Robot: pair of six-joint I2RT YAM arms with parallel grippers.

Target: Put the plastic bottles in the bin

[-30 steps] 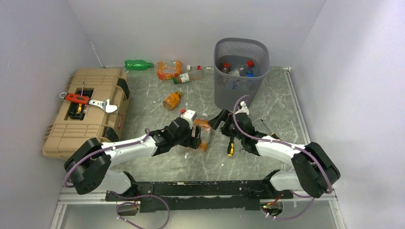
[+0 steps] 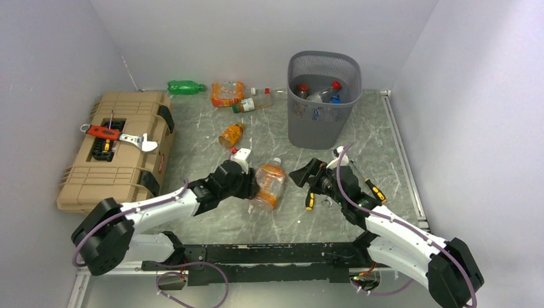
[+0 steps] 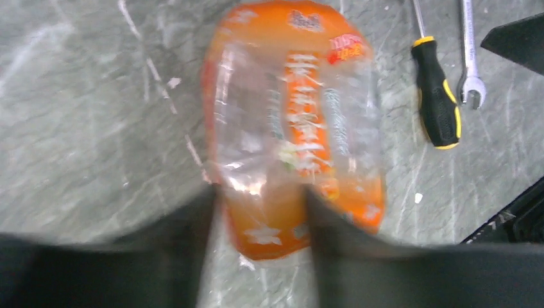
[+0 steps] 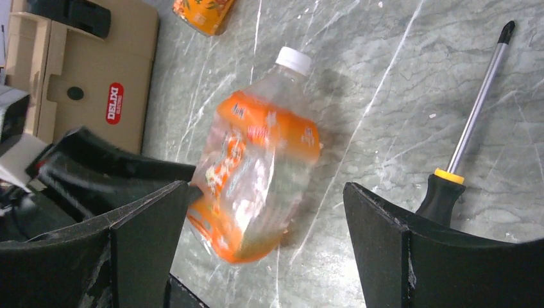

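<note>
A clear, orange-labelled plastic bottle lies in the middle of the table. My left gripper is at its left side, over its lower part; its fingers are blurred in the left wrist view, part open, any grip unclear. My right gripper stands open just right of the bottle, nothing clearly held. More bottles lie behind: green, orange, clear with green cap. The grey bin at the back right holds several bottles.
A tan toolbox with a wrench on it fills the left side. Screwdrivers and a spanner lie near my right arm. Walls surround the back and sides. The front left of the table is fairly clear.
My left gripper has moved leftward, and the bottle lies slightly further left than about a second ago. My right gripper has shifted right and down from a second ago.
</note>
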